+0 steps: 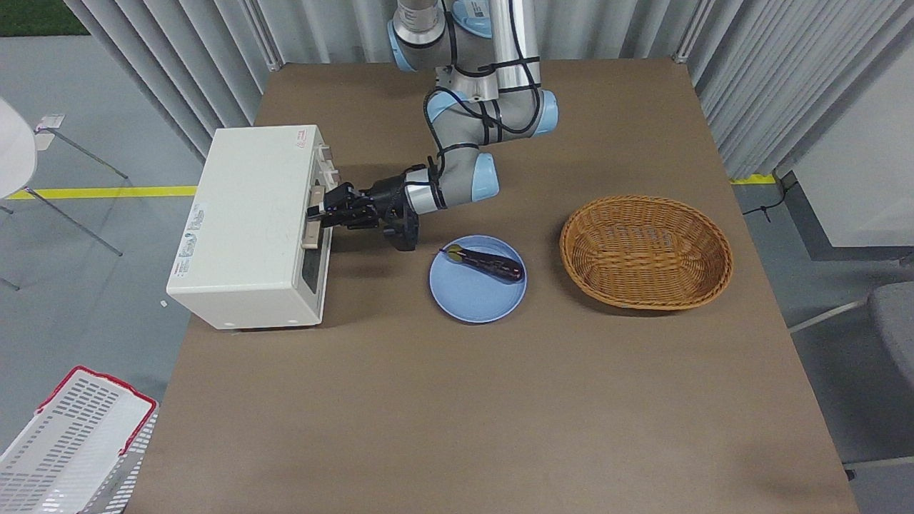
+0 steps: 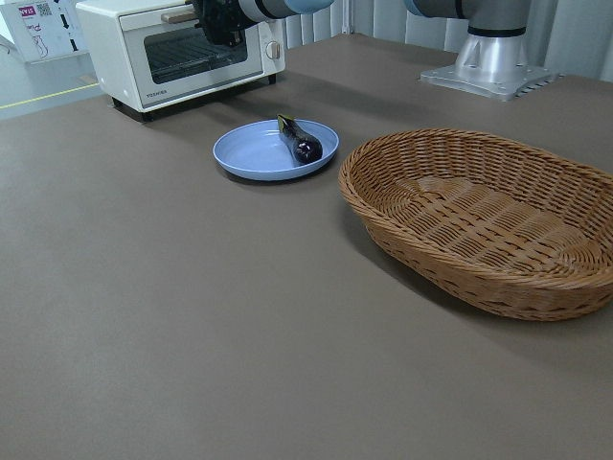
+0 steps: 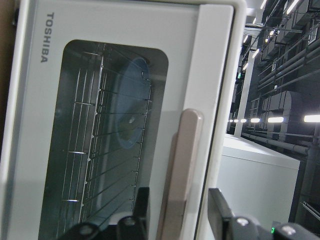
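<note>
A white Toshiba toaster oven point(image 1: 235, 223) stands on the table with its glass door point(image 3: 75, 150) closed. My gripper is at the door's wooden handle point(image 3: 187, 150), its fingers open on either side of it; whether they touch it I cannot tell. In the front view my gripper point(image 1: 321, 210) reaches to the oven's front from the right. A blue plate point(image 1: 475, 300) holds a dark eggplant point(image 1: 493, 265), right of the oven.
A brown wicker basket point(image 1: 647, 253) sits empty to the right of the plate. The table point(image 1: 488, 411) is clear toward the front. The arm's base stands at the back.
</note>
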